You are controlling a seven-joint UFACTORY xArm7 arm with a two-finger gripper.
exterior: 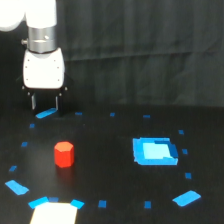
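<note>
A red block [64, 154] with an angular, roughly hexagonal outline rests on the black surface, left of the middle. Off to its right lies a blue square-framed thing [138, 152], tray-like, with a pale patch inside. My gripper [45, 104] hangs at the upper left, pointing down, farther back than the red block and apart from it. Its dark fingers [33, 102] stand spread, and nothing shows between them, so it is open.
Small blue marks dot the black surface, with larger blue strips [186, 198] near the edges. A cream-coloured thing [53, 214] is cut off by the bottom edge. Between the red block and the blue frame the surface is clear. Dark curtain hangs behind.
</note>
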